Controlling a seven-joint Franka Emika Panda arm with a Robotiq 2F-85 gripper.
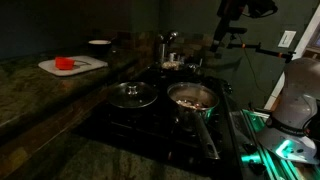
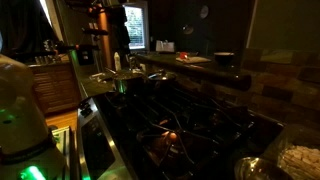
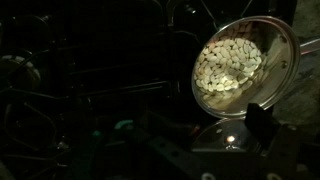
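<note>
A pan with a long handle sits on the black stovetop, with small pieces inside. From above, the wrist view shows a metal pan holding many pale, flat pieces. A lidded pot or pan stands to its left in exterior view 1. High over the stove's right side hangs my gripper, open and well clear of the cookware. In the wrist view one dark finger overlaps the pan's lower edge in the picture; the other blends into the dark.
A red item rests on a white board on the raised counter, with a dark bowl behind. Utensils stand at the back. In exterior view 2, a container of pale pieces is at the lower right.
</note>
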